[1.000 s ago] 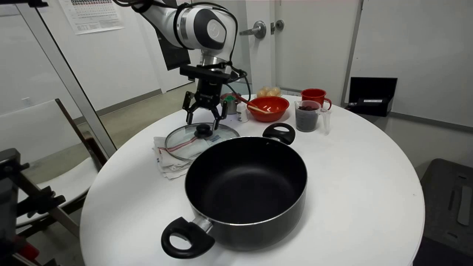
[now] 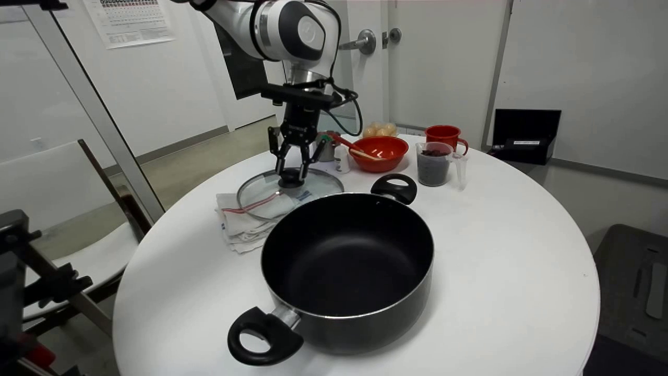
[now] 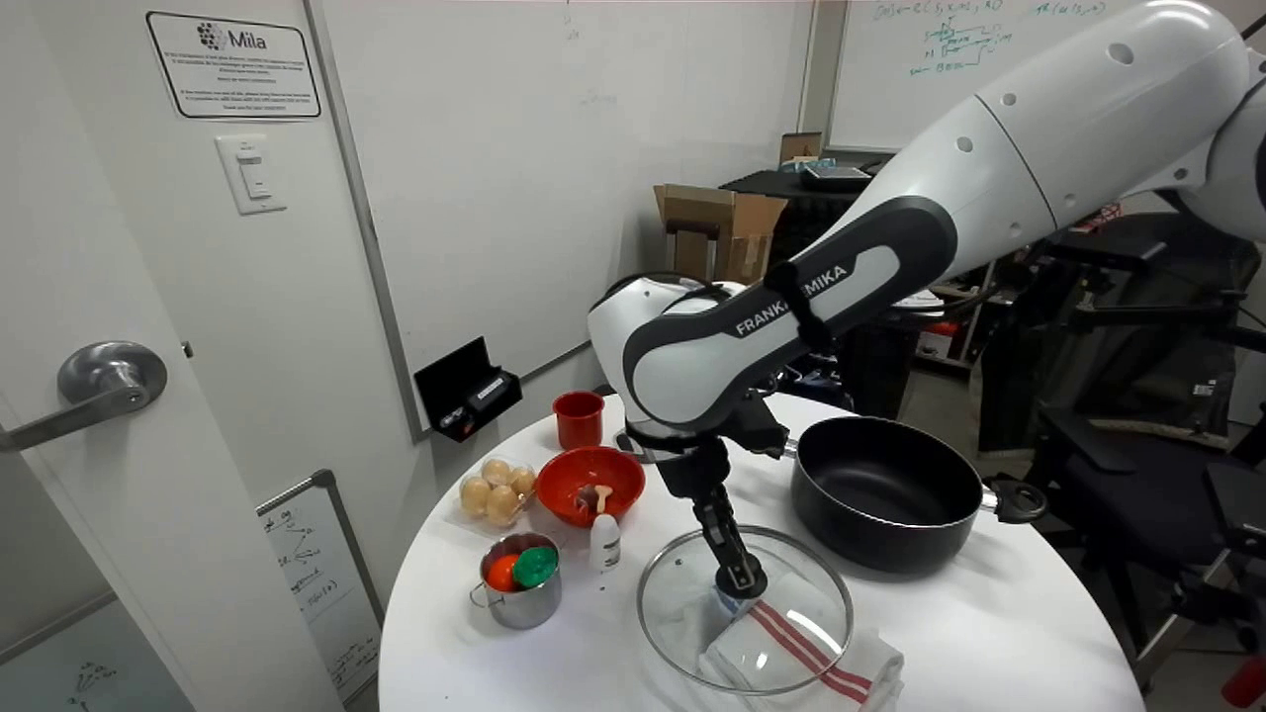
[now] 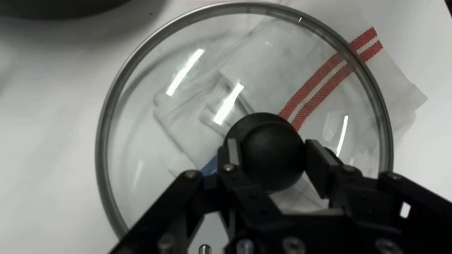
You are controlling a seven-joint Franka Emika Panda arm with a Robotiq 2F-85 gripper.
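A round glass lid (image 4: 140, 169) with a steel rim and a black knob (image 4: 273, 150) fills most of the wrist view. My gripper is shut on that knob, one finger against each side. In exterior view 1 the lid (image 2: 325, 183) is above a folded white towel (image 2: 241, 228) with red stripes, just behind the pot; whether it touches the towel I cannot tell. The black pot (image 2: 347, 263) stands uncovered and empty, with one handle towards the front and one at the back. From the other side, the gripper (image 3: 742, 581) reaches down onto the lid's middle.
Beyond the lid stand a red bowl (image 3: 617, 481), a white bottle (image 3: 605, 544), a steel cup (image 3: 528, 605) holding red and green items, and eggs (image 3: 493, 492). A measuring cup (image 2: 433, 168) and red mug (image 2: 443, 137) are at the back right. The table's right side is otherwise bare.
The gripper has closed from open onto the lid's knob. Lid and gripper have shifted slightly right in exterior view 1. Pot and towel look unmoved.
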